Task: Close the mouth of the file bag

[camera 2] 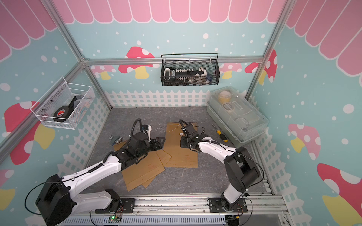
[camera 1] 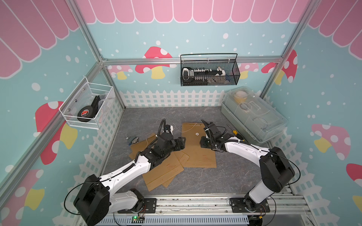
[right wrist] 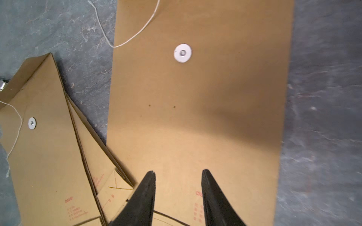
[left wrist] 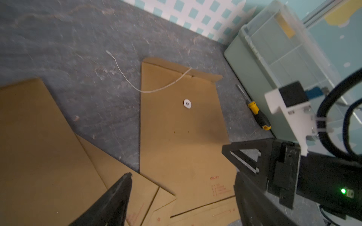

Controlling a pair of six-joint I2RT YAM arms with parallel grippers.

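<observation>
A brown kraft file bag (right wrist: 196,94) lies on the grey table, its flap (left wrist: 166,66) at the far end, with a white string (left wrist: 150,90) and a white button (right wrist: 182,53). Other file bags (right wrist: 45,143) overlap at its left. My left gripper (camera 1: 180,143) hangs over the left side of the middle bag, open; its fingers are blurred in the left wrist view. My right gripper (camera 1: 205,141) is over that bag's right part, open, with nothing between its fingers in the right wrist view.
A clear-lidded box (camera 1: 254,113) stands at the back right, a yellow screwdriver (camera 2: 220,133) beside it. Small metal items (camera 2: 115,140) lie at the left. Wire baskets (camera 1: 209,71) hang on the walls. The table's back middle is clear.
</observation>
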